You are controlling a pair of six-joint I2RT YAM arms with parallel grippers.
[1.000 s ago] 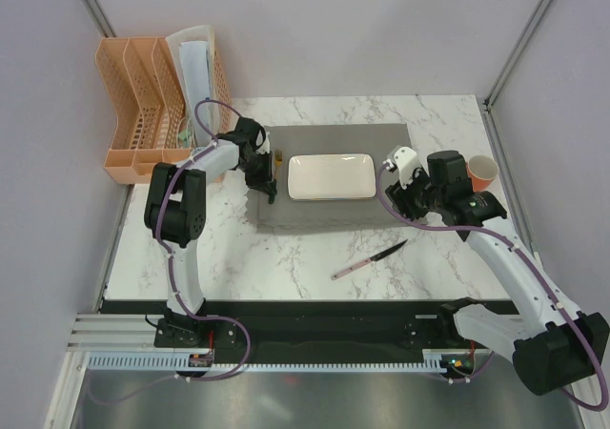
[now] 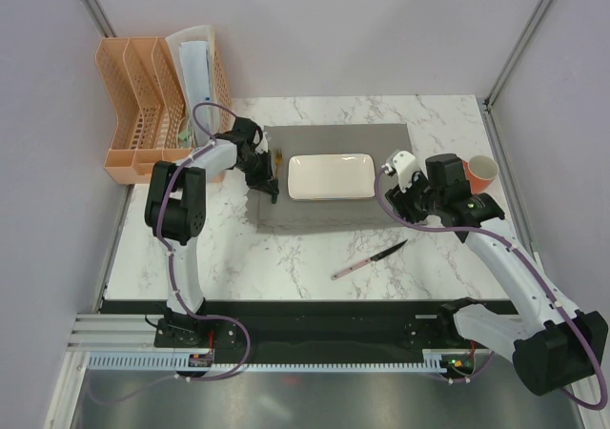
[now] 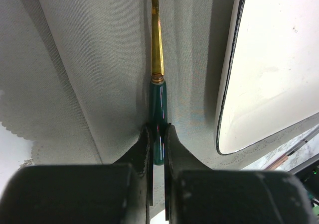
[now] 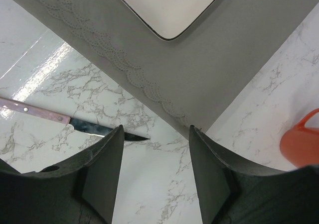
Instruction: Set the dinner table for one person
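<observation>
The grey placemat (image 2: 315, 217) lies on the marble table with a white rectangular plate (image 2: 331, 177) on it. Left of the plate is a utensil with a gold shaft and dark green handle (image 3: 158, 104); its far end is out of the left wrist view. My left gripper is shut on that handle, low over the mat. Over the mat's right front corner, my right gripper stands open and empty. A knife (image 4: 89, 126) with a pinkish handle and dark blade lies on the bare table in front of the mat.
An orange cup (image 2: 482, 171) stands at the right, behind the right arm. A peach rack (image 2: 143, 105) holding white and pale blue items fills the back left. Bare marble surrounds the knife at the front.
My left gripper has shifted very slightly toward the right and front with the utensil. The right arm has barely moved; plate and knife stay put.
</observation>
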